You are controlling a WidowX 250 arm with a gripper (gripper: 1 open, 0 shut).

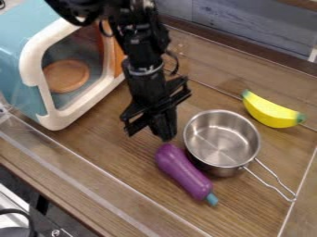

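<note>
The black arm hangs from the top of the view, and its gripper (164, 124) is low over the wooden counter, just above and left of a purple eggplant (186, 172) and left of a steel pot (221, 135). The gripper looks shut, with nothing visible between its fingers. The eggplant lies diagonally, its blue-tipped end toward the lower right. The pot's long handle points to the lower right.
A light-blue toy oven (32, 44) with a white open front stands at the upper left, an orange disc inside. A yellow banana (270, 109) lies right of the pot. Bare counter lies left of the eggplant.
</note>
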